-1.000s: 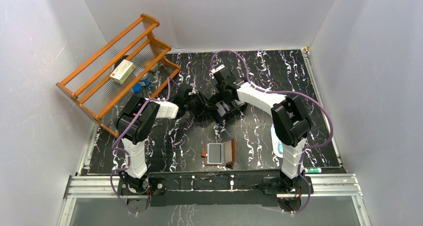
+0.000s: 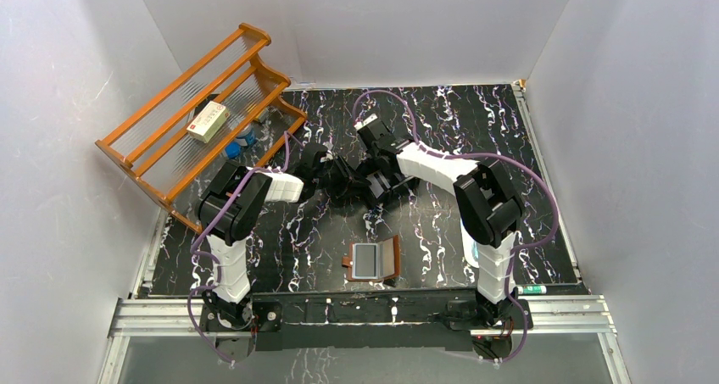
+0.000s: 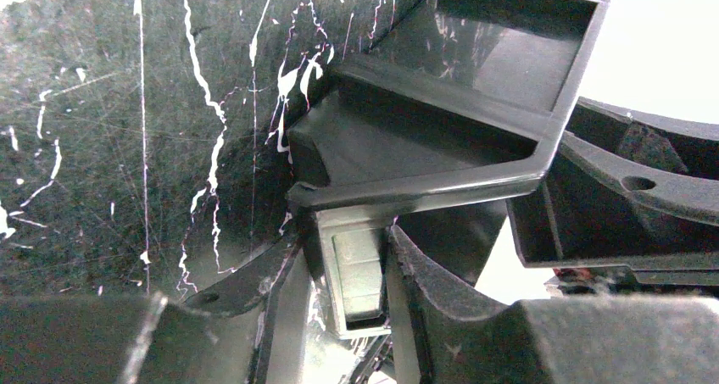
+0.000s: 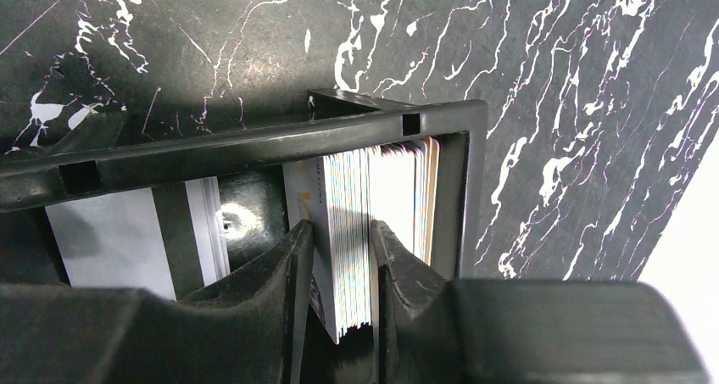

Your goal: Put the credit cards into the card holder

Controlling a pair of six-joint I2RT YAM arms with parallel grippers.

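A stack of credit cards (image 4: 349,206) stands on edge in an end compartment of the black box (image 4: 398,123). Astride part of that stack is my right gripper, its fingers parted with several cards between them; whether both pads touch the cards cannot be told. My left gripper is shut on the wall of the black box (image 3: 428,185) at its near end. From above, both grippers meet at the box and largely cover it. In the top view, a brown card holder (image 2: 392,258) lies spread open near the front edge, away from both grippers.
A wooden rack (image 2: 270,77) with a pale green box (image 2: 208,122) and blue items stands at the back left. A white item (image 2: 469,242) lies partly under the right arm. Bare marbled table surrounds the card holder.
My right arm has shifted slightly left over the black box during the last second. The left arm, the box and the card holder stay where they were.
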